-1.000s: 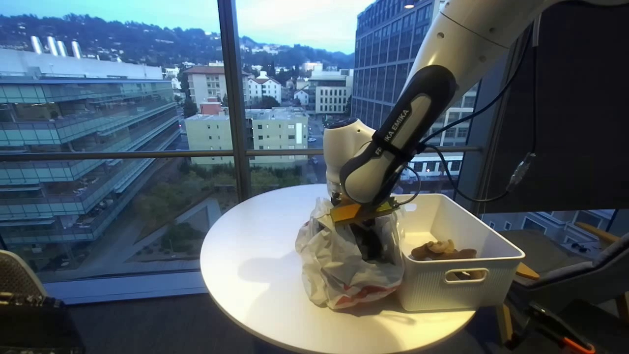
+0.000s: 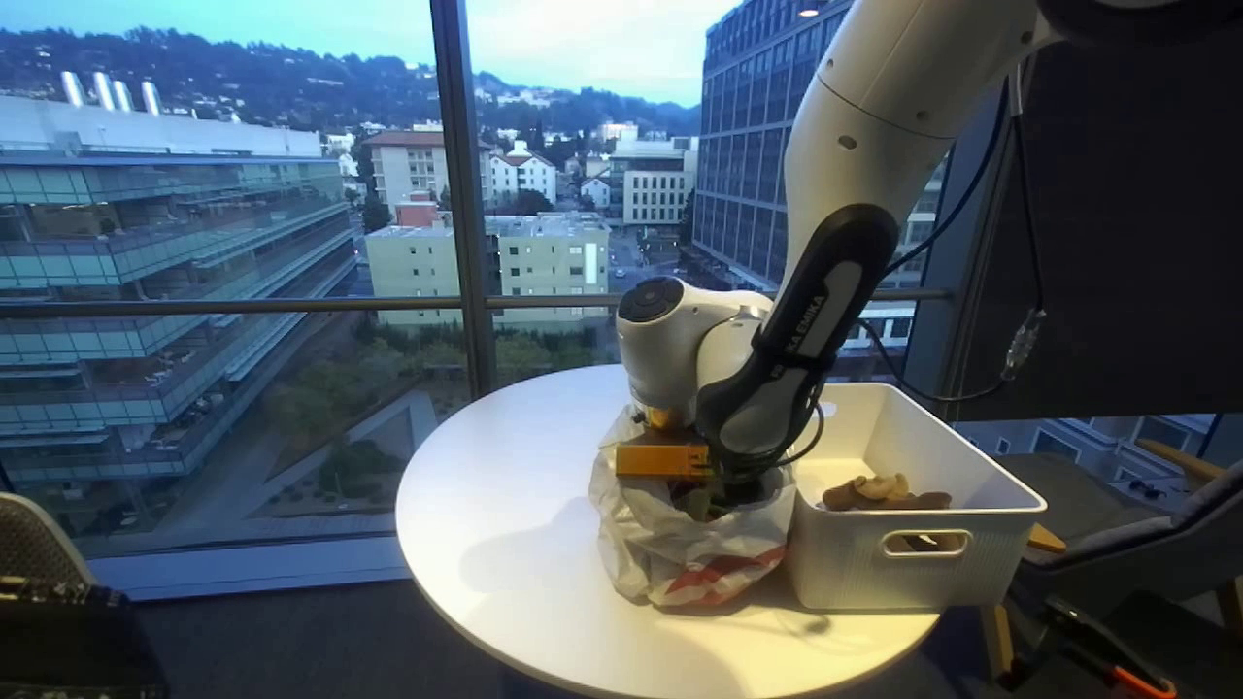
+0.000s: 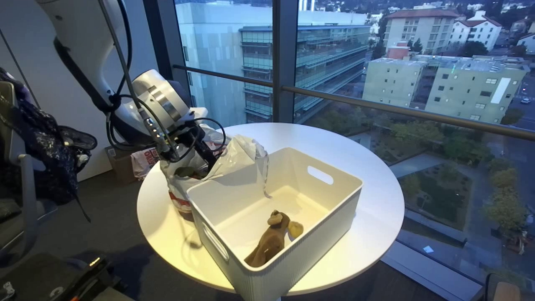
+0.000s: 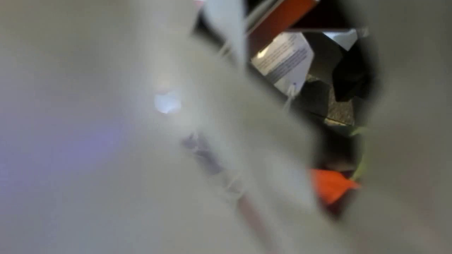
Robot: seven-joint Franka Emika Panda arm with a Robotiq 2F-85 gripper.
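Note:
A crumpled white plastic bag with red print stands on the round table. My gripper reaches down into the bag's mouth; its fingertips are hidden there, so how the fingers stand does not show. Most of the wrist view is blurred bag plastic. Through a gap in it appear a printed white tag on a string, a bright orange piece and dark items. Beside the bag is a white bin, where a brown plush toy lies with a small tan part next to it.
The bag touches the bin's far side in exterior view 2, with a flap draped over the rim. Bare white table lies on the window side. Chairs stand beyond the table, and a window rail runs behind it.
The arm has come lower and its wrist has turned, putting the gripper deeper in the bag. The bag's top is pressed down, and the bin has shifted slightly to the right.

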